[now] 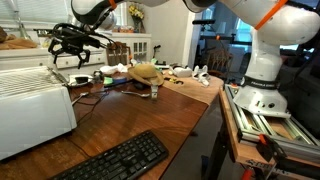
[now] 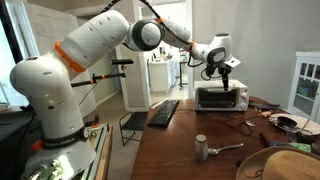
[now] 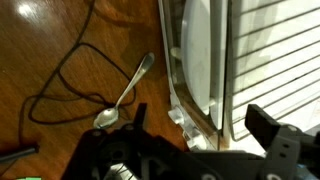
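My gripper is open, with nothing held between its dark fingers. In the first exterior view the gripper (image 1: 56, 48) hangs over the back edge of a white toaster oven (image 1: 35, 115) at the left of the table. The second exterior view has the gripper (image 2: 222, 76) just above the top of the oven (image 2: 221, 99). From the wrist, the oven's white front (image 3: 196, 50) lies below the fingers and a wire rack (image 3: 275, 60) runs off to the right. A spoon (image 3: 127, 91) rests on the wood beside the oven.
A black keyboard (image 1: 118, 158) lies near the oven. A dark cable (image 3: 50, 90) loops over the table. Further along are a small shaker (image 2: 201, 148) and a tan hat (image 2: 280, 164). The table's middle is mostly clear.
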